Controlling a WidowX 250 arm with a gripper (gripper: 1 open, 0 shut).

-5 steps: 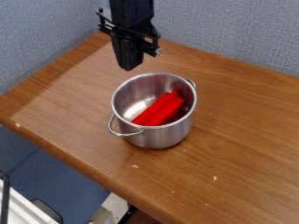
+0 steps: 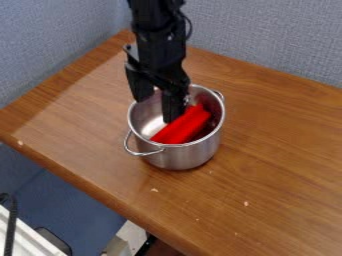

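Observation:
A silver metal pot [image 2: 175, 156] with wire side handles stands on the wooden table, holding a red elongated object [image 2: 182, 126]. The black gripper [image 2: 156, 90] hangs directly above the pot's back left part, pointing down, its fingers open and reaching to about rim level, with nothing seen between them. How deep the fingertips are inside the pot is hard to tell.
The wooden table [image 2: 267, 200] is clear to the right and left of the pot. Grey padded walls [image 2: 267, 30] stand behind. Past the table's lower left edge are the floor and some white equipment.
The gripper has come down and toward the front, from behind and above the pot to just over its opening. The pot and red object have not visibly moved.

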